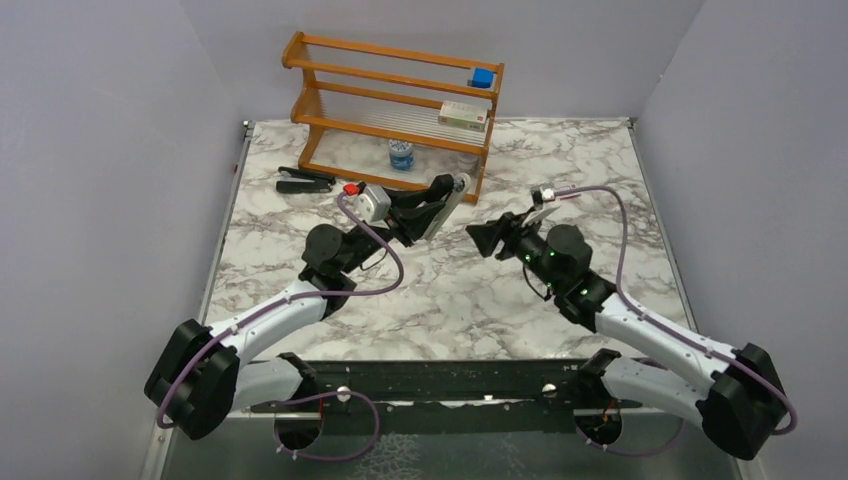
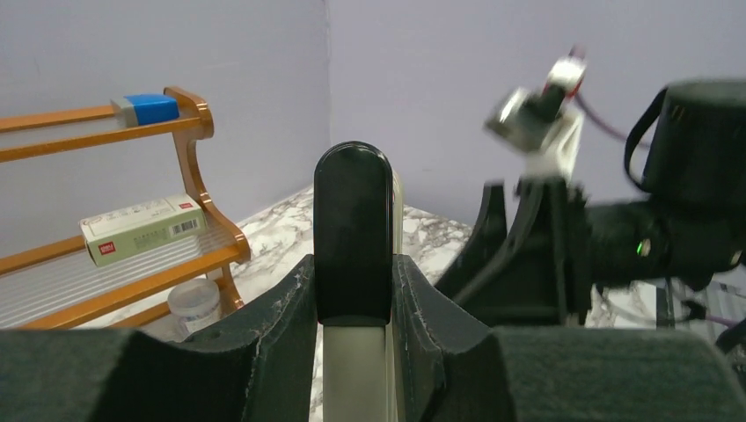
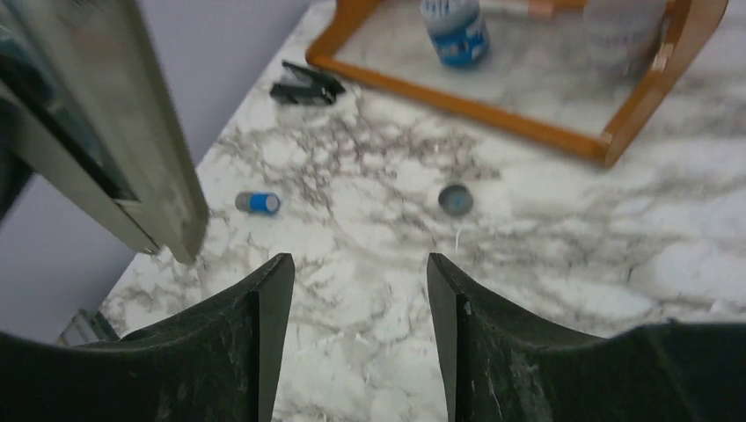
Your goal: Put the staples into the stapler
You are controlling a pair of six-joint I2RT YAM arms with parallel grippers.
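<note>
The stapler (image 2: pixel 354 233), with a black rounded end and a pale, long body, stands on end in my left gripper, which is shut on it. From above, its pale body (image 1: pixel 450 205) slants beside the left fingers; at the upper left of the right wrist view its grey bars (image 3: pixel 145 114) look blurred. My right gripper is apart from the stapler, to its right, fingers parted over empty space. A small red and white box (image 1: pixel 568 190), possibly staples, lies at the right back, partly covered by the right arm's cable. No loose staples can be made out.
A wooden rack (image 1: pixel 390 137) stands at the back, carrying a green-white box (image 1: pixel 463 115) and a blue item (image 1: pixel 482 77). Black tools (image 1: pixel 305 181) lie left of it. A blue cylinder (image 3: pixel 259 202) and a dark disc (image 3: pixel 456 200) rest on the marble table. The front middle is clear.
</note>
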